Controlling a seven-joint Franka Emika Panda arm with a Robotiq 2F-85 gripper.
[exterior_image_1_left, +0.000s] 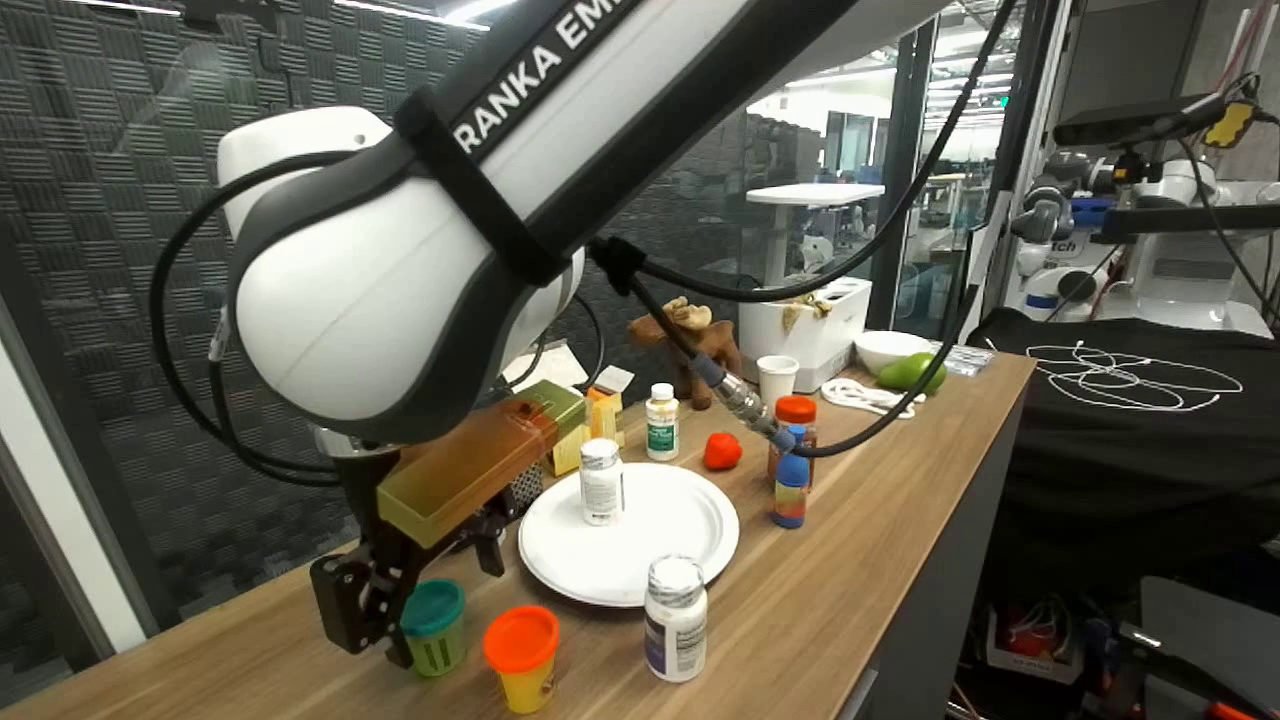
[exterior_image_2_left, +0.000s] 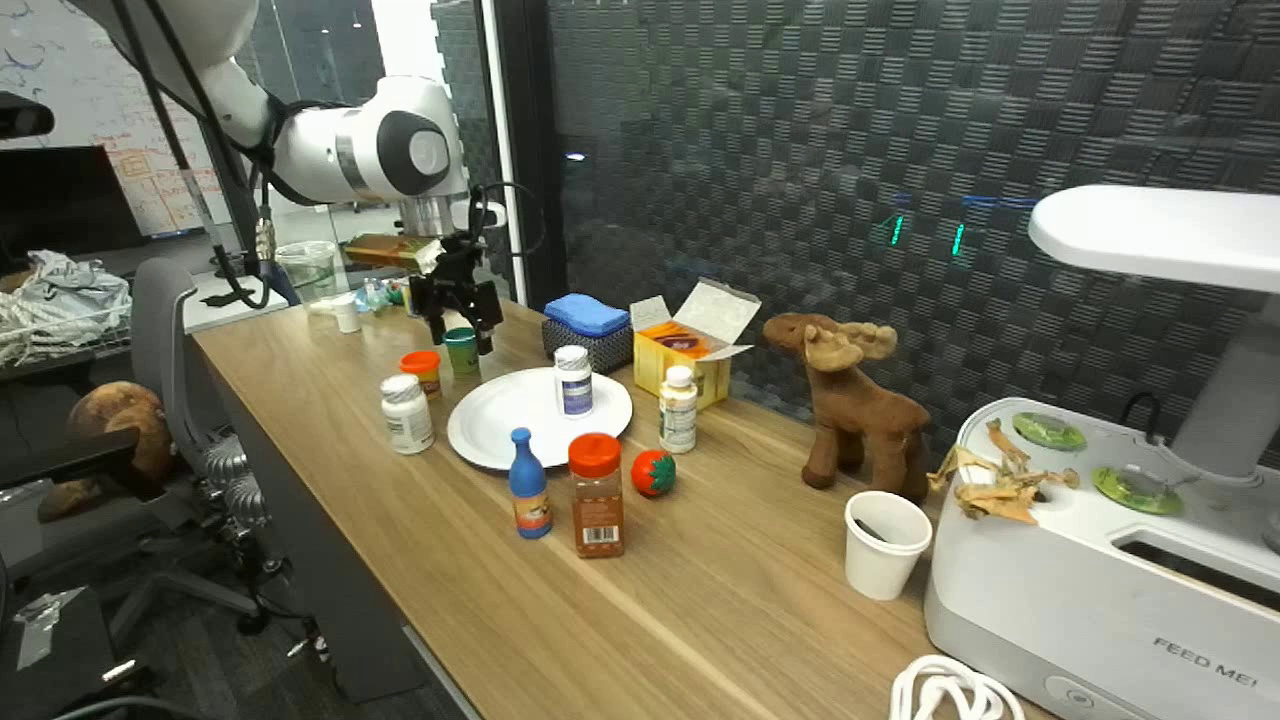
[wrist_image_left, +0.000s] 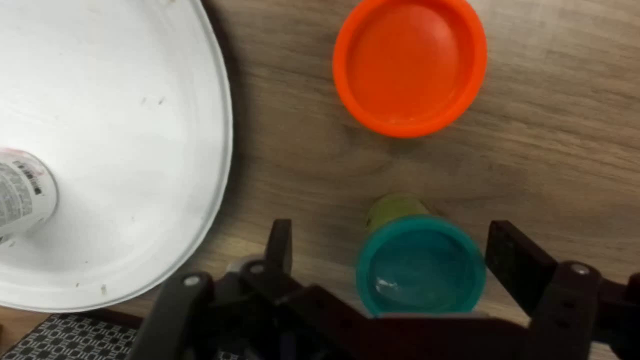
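A green tub with a teal lid (wrist_image_left: 421, 267) stands between the parted fingers of my open gripper, nearer the right-hand finger in the wrist view. From outside, my gripper (exterior_image_1_left: 426, 600) reaches down around the teal-lidded tub (exterior_image_1_left: 434, 626), and nothing is gripped. Close by is a yellow tub with an orange lid (exterior_image_1_left: 523, 654). The round white plate (exterior_image_1_left: 672, 528) carries a white bottle (exterior_image_1_left: 602, 482) with its cap on. Another white bottle (exterior_image_1_left: 675, 624) sits on the wood in front of the plate.
Past the plate are a blue bottle (exterior_image_2_left: 528, 486), a red-capped jar (exterior_image_2_left: 597, 498), a toy tomato (exterior_image_2_left: 654, 473) and a third white bottle (exterior_image_2_left: 678, 410). A yellow box (exterior_image_2_left: 681, 360) and blue sponge (exterior_image_2_left: 587, 314) line the wall. Bare tabletop (exterior_image_2_left: 396, 504) runs along the front edge.
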